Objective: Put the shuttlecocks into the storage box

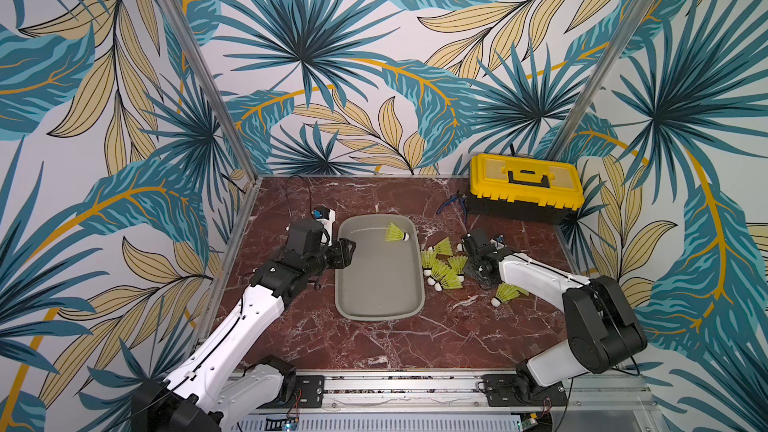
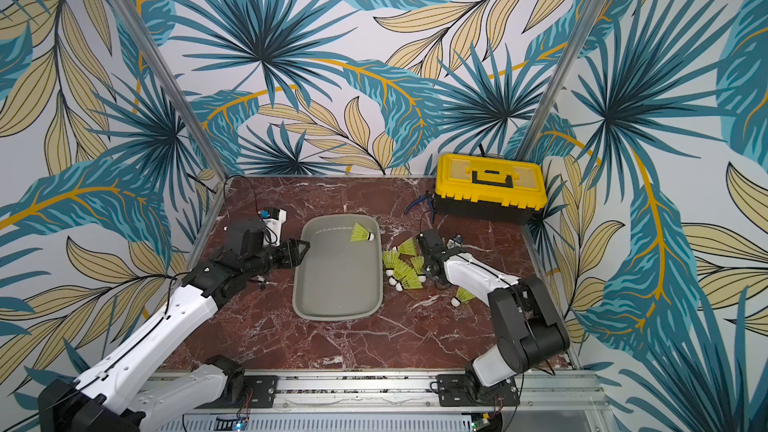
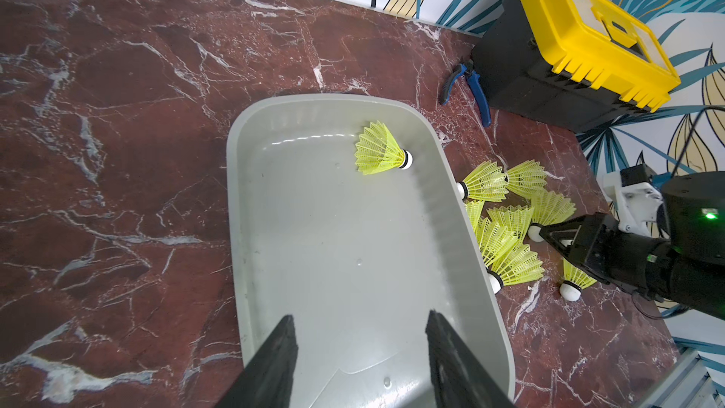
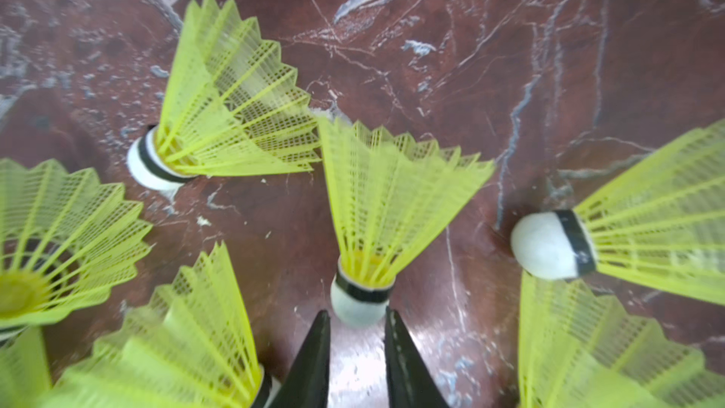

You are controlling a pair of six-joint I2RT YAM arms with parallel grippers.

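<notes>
A grey tray (image 1: 376, 280), apparently the storage box, holds one yellow shuttlecock (image 3: 377, 149) near its back right. My left gripper stands open over the tray's left side, nothing between its fingers. Right of the tray several shuttlecocks lie in a loose pile (image 2: 400, 272), with one more (image 3: 571, 279) nearer the front. My right gripper is low over the pile with narrowly spaced fingertips at the white cork of a shuttlecock (image 4: 389, 204); whether they grip it is unclear in the right wrist view.
A yellow-and-black toolbox (image 1: 524, 184) stands at the back right, with blue pliers (image 3: 475, 90) beside it. The marble table (image 3: 128, 181) is clear left of the tray's back part and in front of the tray.
</notes>
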